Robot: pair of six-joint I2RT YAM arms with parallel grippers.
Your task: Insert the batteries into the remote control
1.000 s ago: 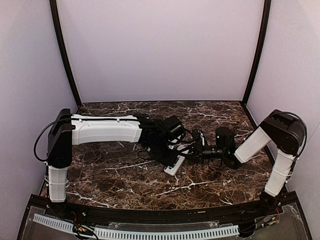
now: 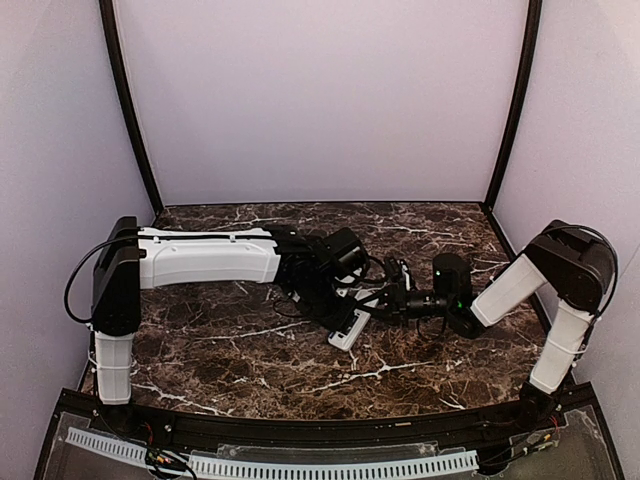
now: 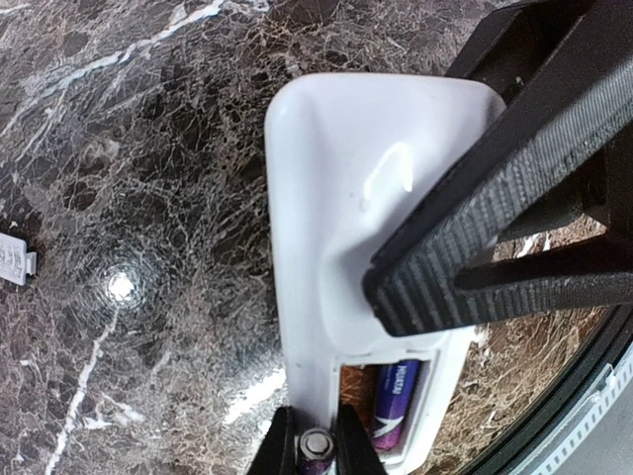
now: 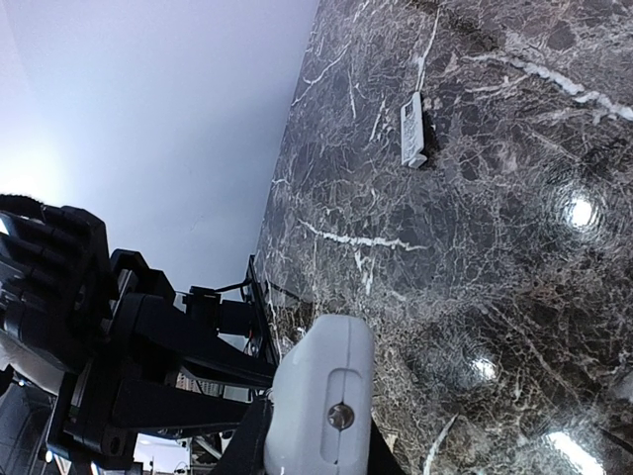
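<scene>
The white remote [image 3: 366, 188] is held by my right gripper, whose black fingers lie across it in the left wrist view. Its battery compartment, at the lower part of that view, shows a purple battery [image 3: 394, 396] inside, beside an orange-brown strip. My left gripper is shut on another battery [image 3: 315, 455], seen end-on at the compartment's near-left edge. In the top view both grippers meet over the remote [image 2: 345, 332], and the left arm hides much of it.
The small white battery cover lies on the marble table, apart from the grippers, also at the left edge of the left wrist view [image 3: 14, 259]. The table's front and back are clear; walls stand on three sides.
</scene>
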